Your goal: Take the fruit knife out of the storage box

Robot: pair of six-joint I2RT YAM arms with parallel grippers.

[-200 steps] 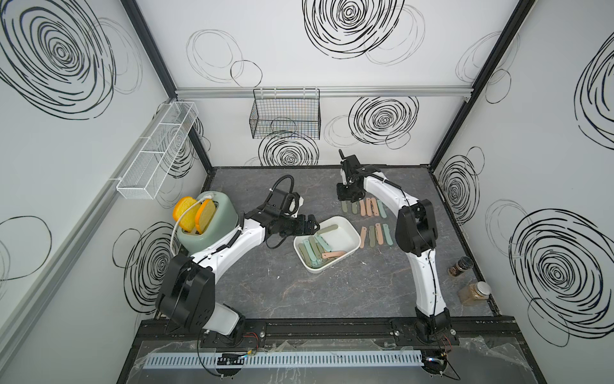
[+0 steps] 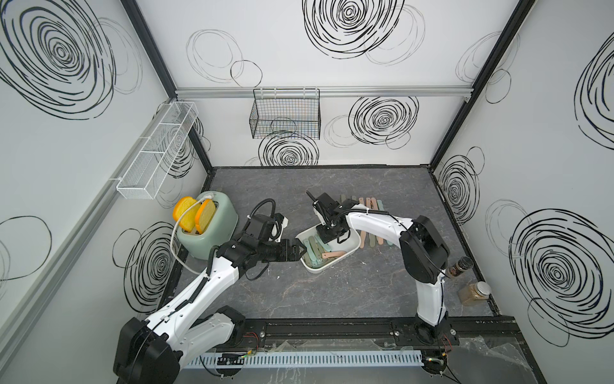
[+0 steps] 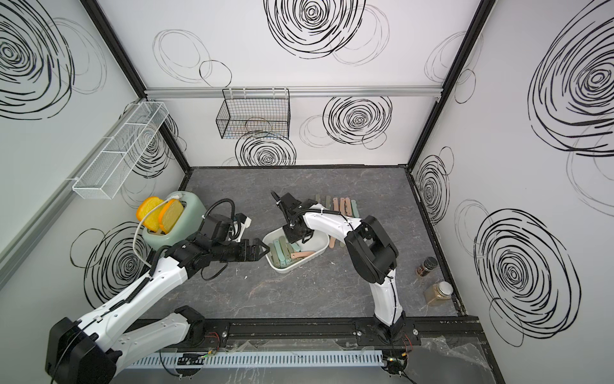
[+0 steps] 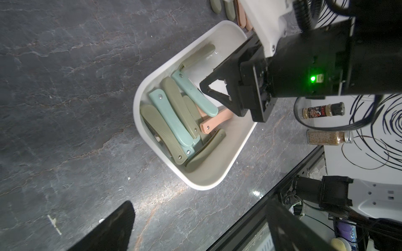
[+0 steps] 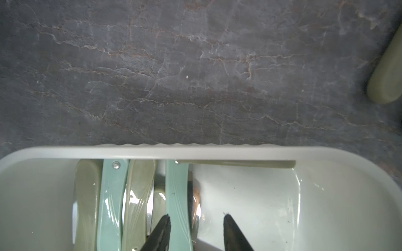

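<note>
The white storage box (image 4: 140, 109) holds several folded fruit knives: a mint one (image 4: 171, 119), an olive one (image 4: 164, 133) and a peach one (image 4: 217, 120) among them, heaped toward its left end. Over the box, my right gripper is part open, its fingertips near another mint knife (image 5: 176, 196) and no knife visibly gripped. Whether a finger touches that knife I cannot tell. Left of the box, my left gripper (image 2: 303, 249) stands open and empty; its fingers (image 4: 113, 228) show blurred at the bottom of the left wrist view.
Rows of knives lie on the table right of the box, partly behind my right arm; a peach knife (image 2: 363, 238) is one. A mint toaster (image 2: 214, 224) stands at the left. Two spice jars (image 2: 474, 293) are at the right. The front table is clear.
My right gripper has come from the knives at the back to above the box. My left gripper has drawn back left and toward the front. The box stays put.
</note>
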